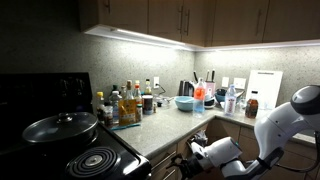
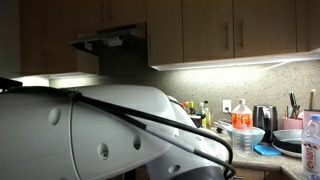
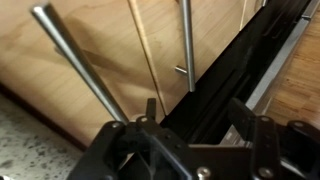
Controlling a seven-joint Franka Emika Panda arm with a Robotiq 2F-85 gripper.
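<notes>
In the wrist view my gripper is open, its two dark fingers apart, and nothing shows held between them. Ahead of it are light wood cabinet fronts with a metal bar handle at the left and another handle near the middle. The fingers appear close to the lower ends of the fronts in the picture; whether they touch anything I cannot tell. Exterior view 1 shows the gripper low in front of the cabinets, below the counter's edge. My own arm fills much of exterior view 2 and hides the gripper there.
Beside the cabinets is the stove with a lidded pan. Several bottles crowd the counter, along with a blue bowl. A speckled counter edge borders the wrist view, and brown floor shows at its right.
</notes>
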